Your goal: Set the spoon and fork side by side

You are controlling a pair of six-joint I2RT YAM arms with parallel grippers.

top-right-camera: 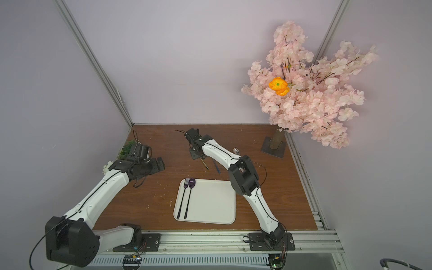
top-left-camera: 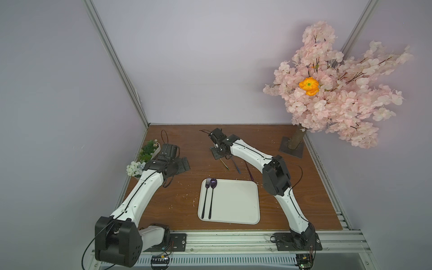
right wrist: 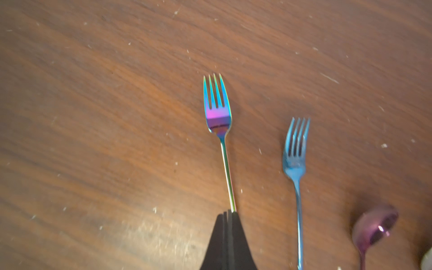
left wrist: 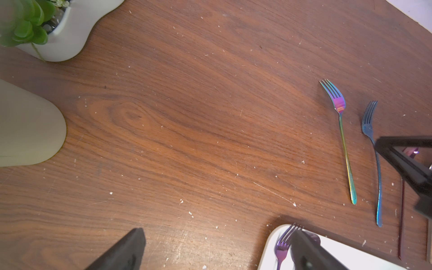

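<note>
In the right wrist view my right gripper is shut with nothing between its fingers. A rainbow fork (right wrist: 219,118) lies on the table beyond and below its tips, its handle partly hidden behind them. The left wrist view shows this fork whole (left wrist: 343,139), clear of the right fingers (left wrist: 396,155). On the tray's left side, a dark purple fork (top-left-camera: 207,184) and a dark purple spoon (top-left-camera: 213,183) lie side by side. My left gripper is open and empty over bare table, left of the tray.
The white tray (top-left-camera: 236,202) is bare on its right. Right of the rainbow fork lie a blue fork (right wrist: 294,157) and a purple-pink spoon (right wrist: 373,227). Planters (top-left-camera: 148,153) stand far left, a blossom tree (top-left-camera: 294,137) far right. Middle-left table is clear.
</note>
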